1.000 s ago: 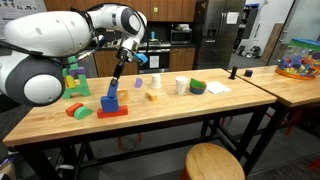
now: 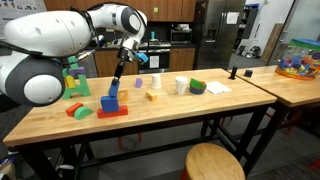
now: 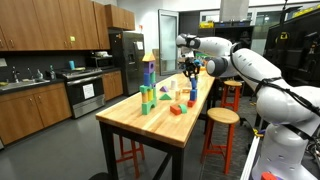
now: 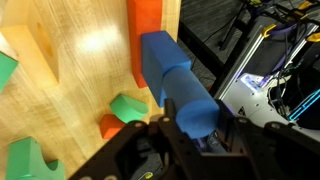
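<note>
A blue cylinder (image 4: 185, 88) extends toward the wrist camera with my gripper around its near end, shut on it. Its other end meets a blue block (image 4: 157, 53), which rests at the red block (image 4: 145, 25). In exterior view 1 the same blue block (image 2: 109, 103) is on the long red block (image 2: 113, 113) near the table's left front, with the gripper (image 2: 116, 80) reaching down above it. Whether the cylinder presses on the block or only touches it, I cannot tell.
Green (image 4: 128, 108) and red pieces lie close beside the stack. A green and yellow block tower (image 2: 75, 82) stands behind on the left. White cups (image 2: 181, 85) and a green bowl (image 2: 197, 87) occupy the middle; the table's right front is clear.
</note>
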